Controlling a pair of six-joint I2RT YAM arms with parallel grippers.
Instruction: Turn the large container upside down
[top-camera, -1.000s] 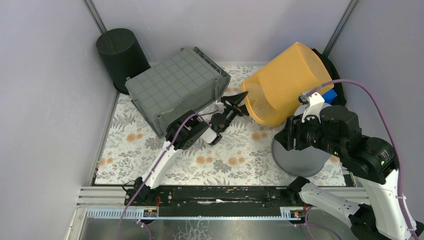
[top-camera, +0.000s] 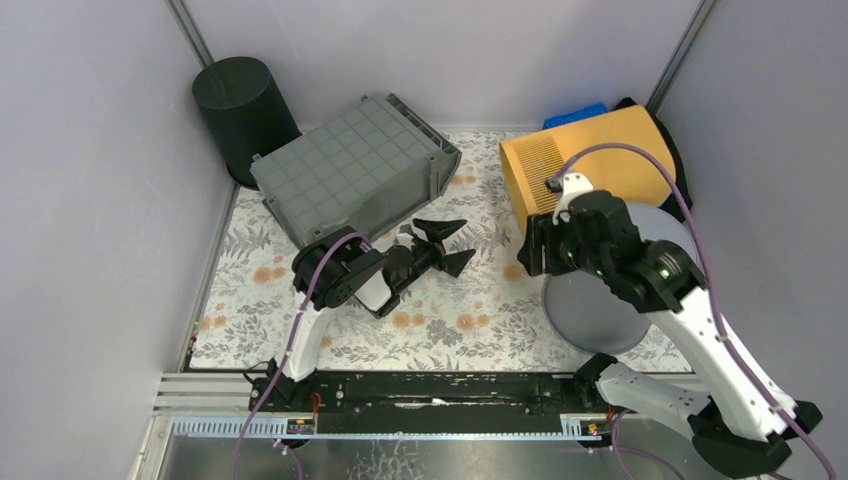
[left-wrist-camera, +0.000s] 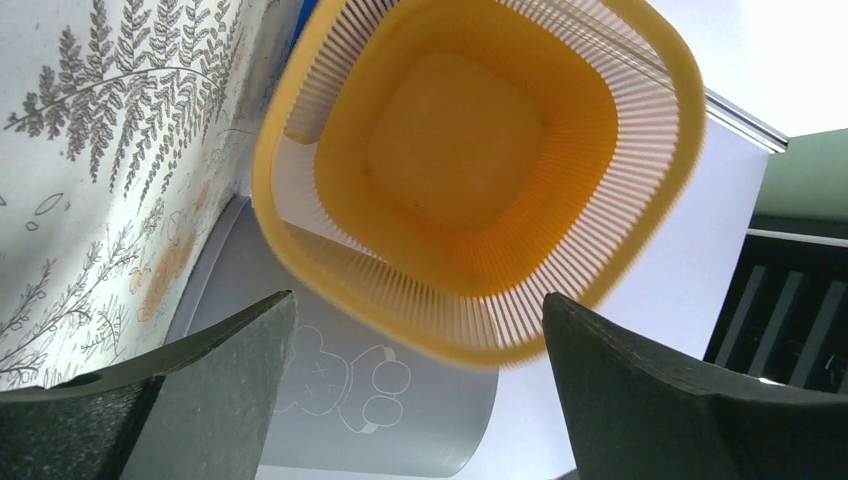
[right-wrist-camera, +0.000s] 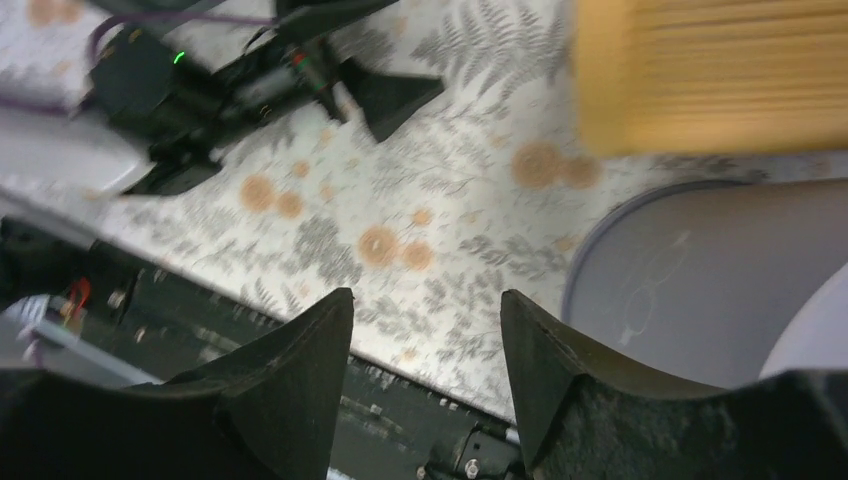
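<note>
The yellow basket (top-camera: 600, 150) lies on its side at the back right of the top view. In the left wrist view its hollow inside (left-wrist-camera: 455, 140) faces my left gripper. That gripper stands open left of the basket, clear of it, with nothing between its fingers. A large grey crate (top-camera: 345, 165) rests at the back left, its gridded face up. Above the front of the basket hangs my right gripper (top-camera: 537, 256). In the right wrist view its fingers (right-wrist-camera: 300, 365) are apart with nothing between them, and part of the basket (right-wrist-camera: 720, 75) shows beyond.
A round grey lid-like disc (top-camera: 590, 315) lies partly under the right arm. Behind the basket are a blue object (top-camera: 575, 116) and something black (top-camera: 672, 150). A black bin (top-camera: 240, 115) stands at the back left corner. The middle front of the patterned table (top-camera: 440, 335) is clear.
The yellow basket has swung and settled flatter on its side. My left gripper has drawn back left, away from its rim. The right arm has moved left and slightly toward the back.
</note>
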